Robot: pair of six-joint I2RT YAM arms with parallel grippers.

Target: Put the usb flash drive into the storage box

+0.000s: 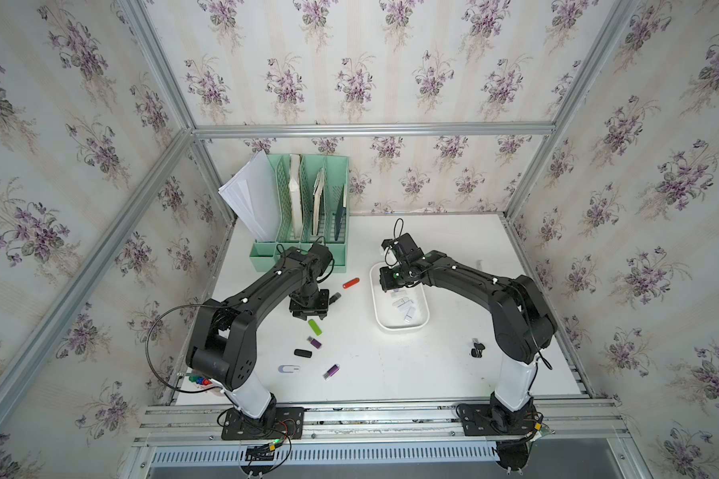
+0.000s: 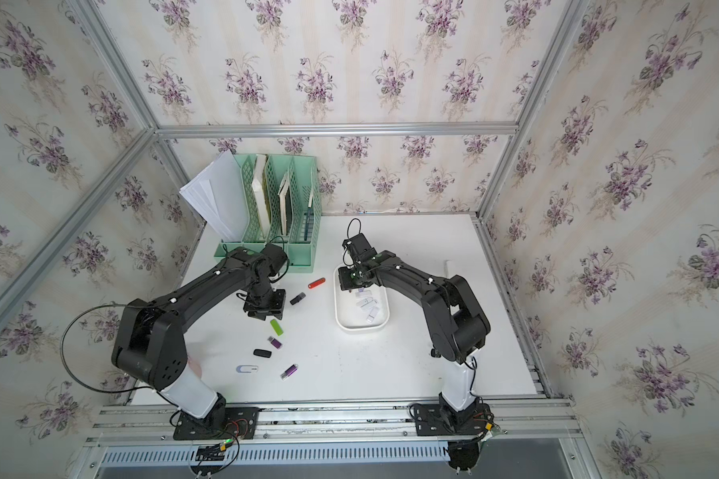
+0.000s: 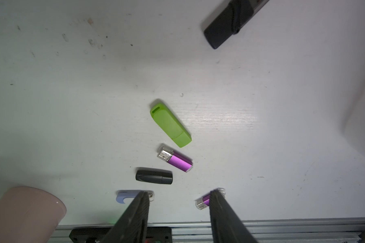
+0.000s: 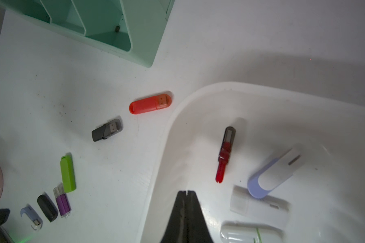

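In the left wrist view, loose flash drives lie on the white table: a green one (image 3: 171, 125), a purple one (image 3: 178, 160), a black one (image 3: 154, 176), a blue one (image 3: 129, 196) and a second purple one (image 3: 206, 200). Higher up is a dark grey drive (image 3: 230, 24). My left gripper hovers over the table, fingers apart, nothing held. A red drive (image 4: 150, 103) lies outside the white storage box (image 4: 235, 87). Inside the box are a dark red drive (image 4: 225, 154), a blue-white one (image 4: 274, 173) and pale ones. Shut, my right gripper is above the box with nothing showing between its fingers.
A green file organizer (image 1: 339, 255) with papers and books stands at the back left. The pink cup (image 3: 26, 214) is at the left front. Small black items (image 1: 477, 349) lie at the right. The front middle of the table is clear.
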